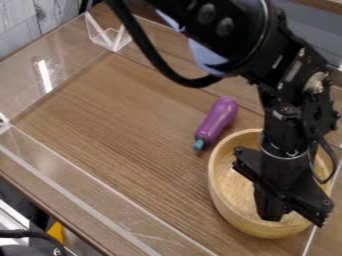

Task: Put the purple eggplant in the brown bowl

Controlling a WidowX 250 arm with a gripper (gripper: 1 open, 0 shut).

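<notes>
The purple eggplant (215,118) lies on the wooden table, just outside the upper left rim of the bowl, its teal stem end pointing toward the lower left. To the right is the brown bowl (229,205), light inside and partly covered by the arm. My black gripper (274,214) hangs over the bowl with its fingers pointing down into it. It is shut with nothing held, and the eggplant is well clear of it to the upper left. No item shows in the visible part of the bowl.
A wide stretch of bare table (120,120) lies left of the eggplant. Clear plastic edging (80,185) runs along the table's near left side. A clear plastic corner bracket is at the far edge, and dark cables (34,235) sit at the lower left corner.
</notes>
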